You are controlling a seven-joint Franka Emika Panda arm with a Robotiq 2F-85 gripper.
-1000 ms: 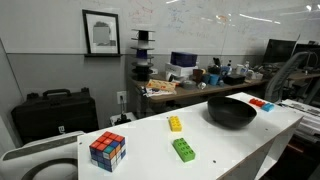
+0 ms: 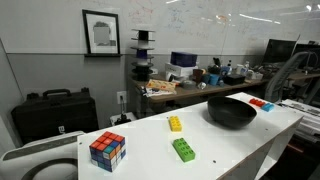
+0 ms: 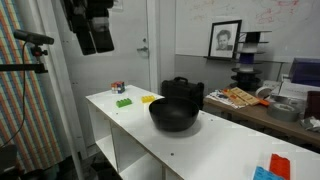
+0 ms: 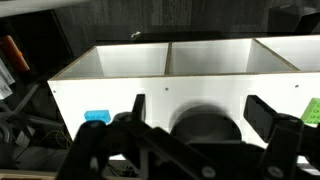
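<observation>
On the white table stands a wide black bowl, apart from the blocks around it. It also shows in the second exterior view and, partly hidden by the gripper, in the wrist view. High above the table's edge, my gripper is open, its two dark fingers set wide apart. No object shows between them. A green block and a yellow block lie to one side of the bowl. Across from them are a red block and a blue block.
A large multicoloured cube sits at the table's end. Open white compartments run under the tabletop. Behind, a wooden bench carries assorted items, and a black case stands by the wall. Bare tabletop surrounds the bowl.
</observation>
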